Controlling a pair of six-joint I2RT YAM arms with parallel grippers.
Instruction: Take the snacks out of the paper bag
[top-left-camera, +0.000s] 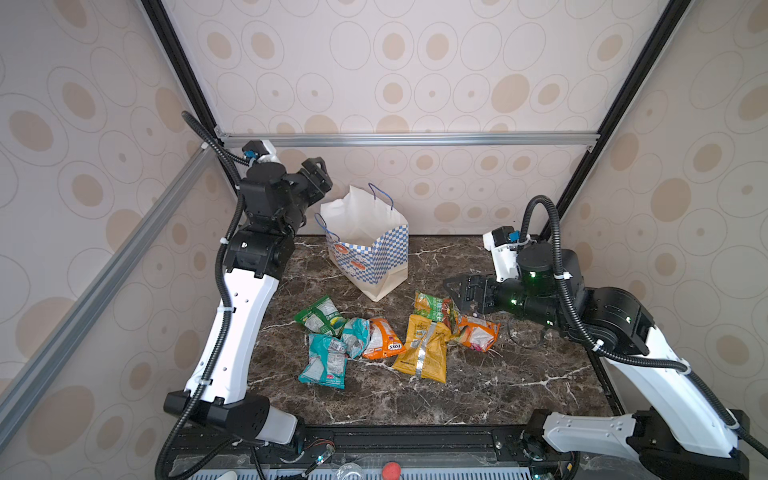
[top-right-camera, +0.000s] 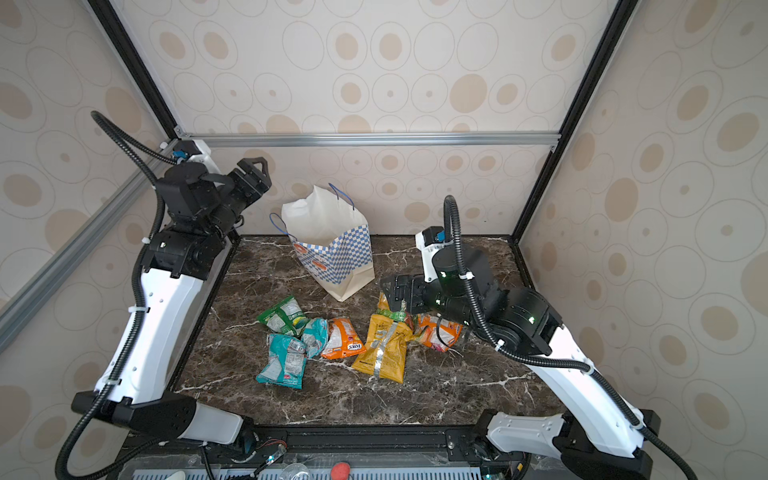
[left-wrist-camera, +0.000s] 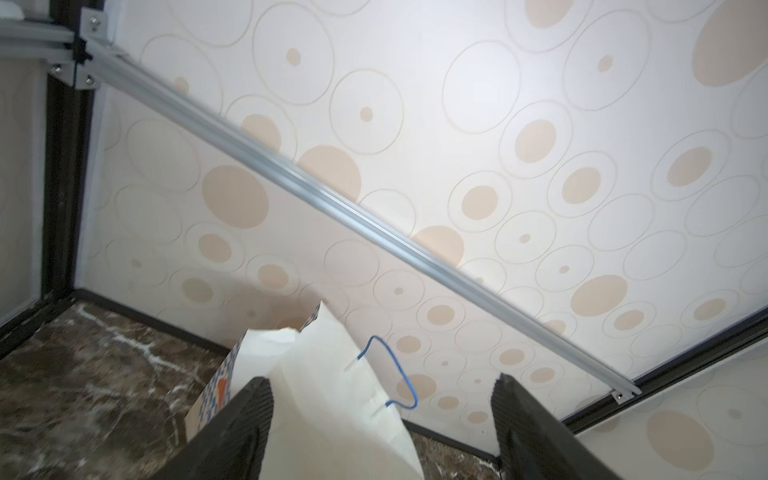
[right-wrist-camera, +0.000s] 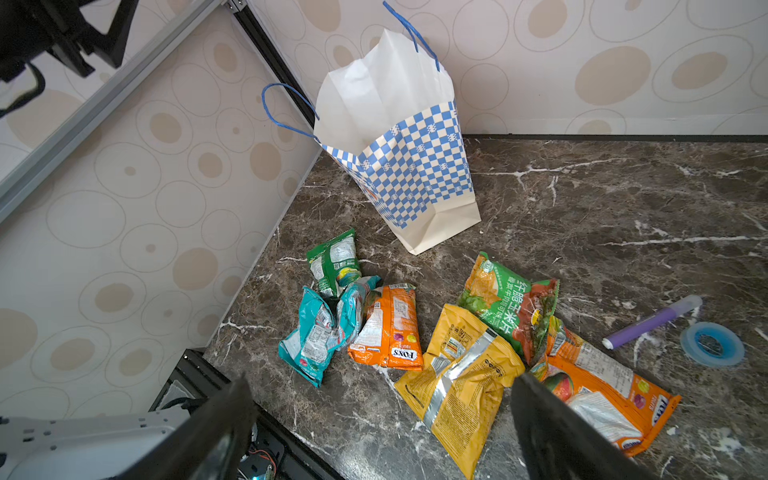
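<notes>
A white paper bag with blue checks (top-left-camera: 368, 256) stands upright at the back centre; its inside shows no snack from these views. My left gripper is raised left of the bag, open and empty. Snack packs lie on the marble surface: green (right-wrist-camera: 334, 264), teal (right-wrist-camera: 312, 340), orange (right-wrist-camera: 384, 328), yellow (right-wrist-camera: 448, 384), green-red (right-wrist-camera: 504, 296) and another orange (right-wrist-camera: 600, 384). My right gripper hangs over the right-hand packs, its fingers apart with nothing visible between them.
A purple tube (right-wrist-camera: 648, 324) and a blue ring (right-wrist-camera: 712, 344) lie right of the packs. The surface is clear at the back right of the bag. Walls and metal rails (top-left-camera: 412, 139) enclose the space.
</notes>
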